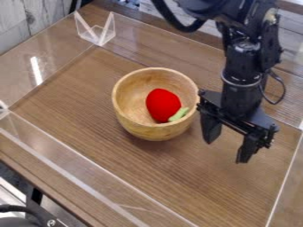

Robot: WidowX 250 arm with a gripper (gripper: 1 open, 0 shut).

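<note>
My gripper [229, 140] is open over bare wooden table, to the right of a light wooden bowl [128, 91]. Its fingers point down, with nothing between them. In the bowl are a red round object [161, 105] and a small pale green item [180, 114] at its front right.
A small clear plastic V-shaped object [92, 28] stands at the back left. The table [83, 151] is clear at the left and front. A dark cable or part shows at the bottom-left corner.
</note>
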